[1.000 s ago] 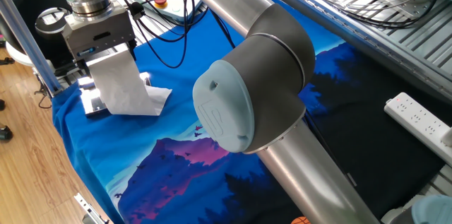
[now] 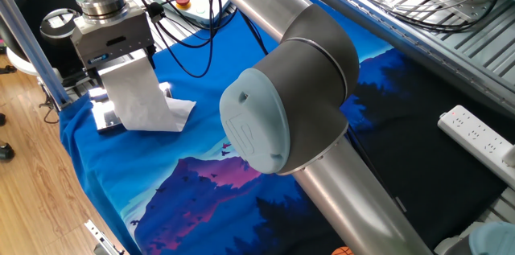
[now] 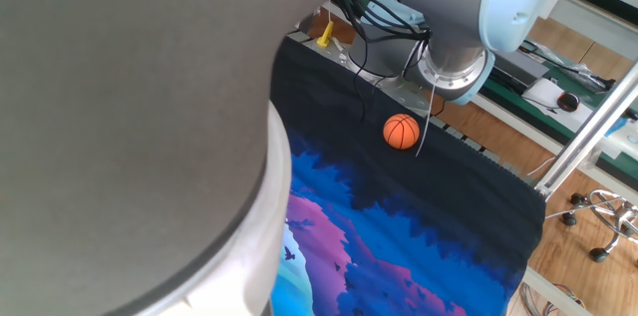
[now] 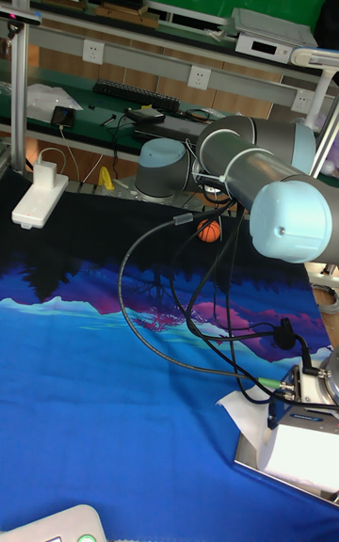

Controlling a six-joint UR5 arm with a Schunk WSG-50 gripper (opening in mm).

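Note:
At the left of exterior view 1, my gripper points down over a roll of white paper at the table's edge. Its fingers are hidden behind the paper, so how the fingers stand cannot be told. A loose end of the paper spreads onto the blue cloth. Beneath the roll shows a shiny metal base. Exterior view 3 has the same white roll at the lower right, directly below the gripper body, with a loose flap on its left. Whether the gripper touches the paper does not show.
A small orange basketball lies on the dark part of the patterned cloth. A white power strip rests near the opposite side. Black cables hang from the arm over the table. The cloth's middle is clear.

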